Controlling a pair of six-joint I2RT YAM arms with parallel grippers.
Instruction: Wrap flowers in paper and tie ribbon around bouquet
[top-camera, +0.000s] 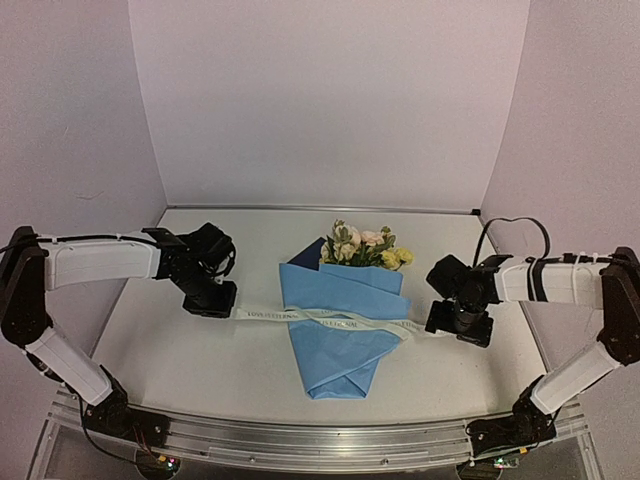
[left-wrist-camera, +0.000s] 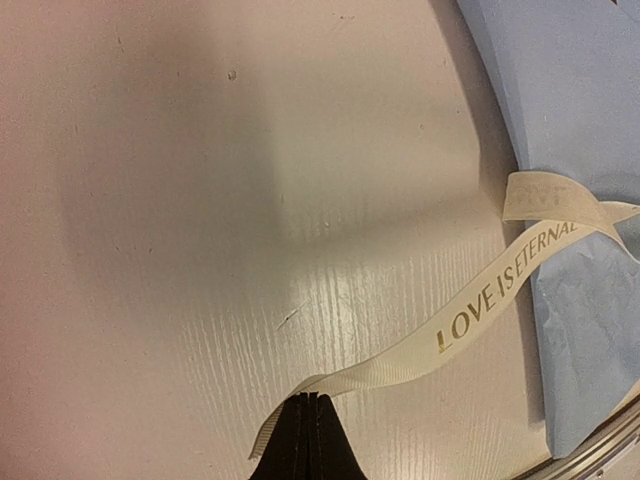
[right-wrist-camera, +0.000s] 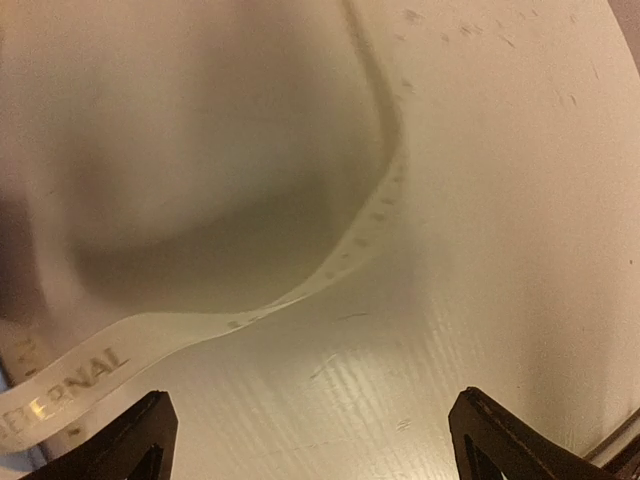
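Note:
The bouquet lies at the middle of the table, its pink and yellow flowers (top-camera: 365, 247) at the far end of a blue paper wrap (top-camera: 330, 362). A cream ribbon (top-camera: 383, 324) printed with letters runs across the wrap, its strands crossing over the paper. At the left, my left gripper is shut on the ribbon, with a short tail sticking out beyond the fingertips. To the right of the wrap, my right gripper stands wide open above the table. In the right wrist view the other ribbon end (right-wrist-camera: 345, 255) curves past in front of its fingers, untouched by them.
Bare white table (top-camera: 220, 375) surrounds the bouquet on both sides. A metal rail (top-camera: 320, 455) runs along the front edge, and walls close off the back and sides. A cable loops above the right arm.

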